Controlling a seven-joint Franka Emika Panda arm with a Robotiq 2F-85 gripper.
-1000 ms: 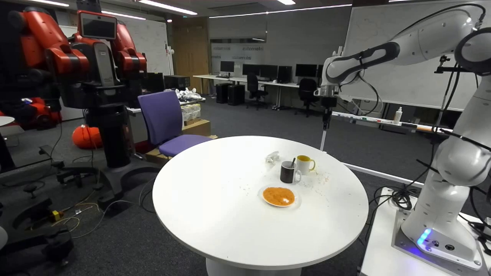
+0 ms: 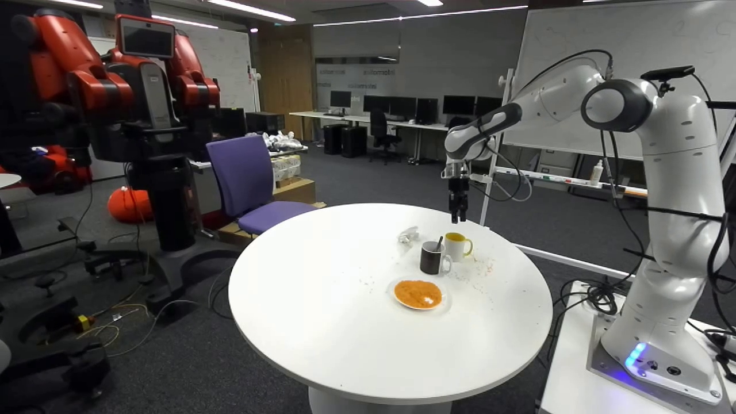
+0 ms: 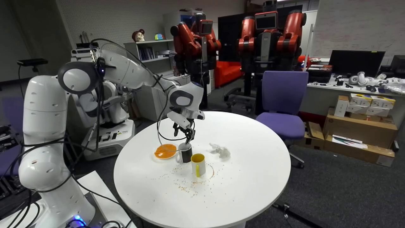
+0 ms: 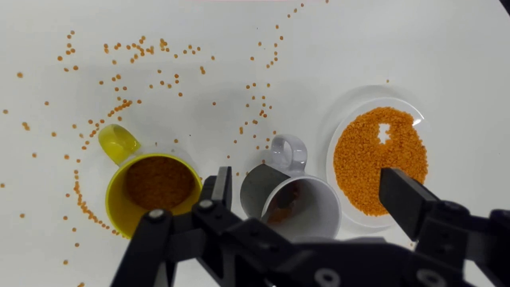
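Note:
My gripper (image 2: 458,213) hangs fingers-down above the table, fingers open with nothing between them. In the wrist view, one finger (image 4: 222,185) appears between the two mugs and the other finger (image 4: 399,196) over the plate. A dark mug with a white inside (image 4: 306,203) shows between them, partly hidden by the gripper; a little orange grain lies inside. From its mouth sticks a dark handle (image 2: 439,242). Beside it stands a white mug with a yellow inside and handle (image 3: 198,165), holding orange grains. A white plate (image 4: 330,165) bears a spread of orange grains (image 4: 363,158).
Loose grains (image 4: 138,50) are scattered around the mugs. Crumpled clear plastic (image 3: 221,150) lies near them on the round white table (image 2: 324,310). Much of the tabletop is bare. A purple chair (image 3: 283,102) stands by the table's edge.
In exterior view 1 my arm has swung left and the gripper has come lower, from beyond the table's back edge to near the mugs. Mugs, plate and plastic have not moved.

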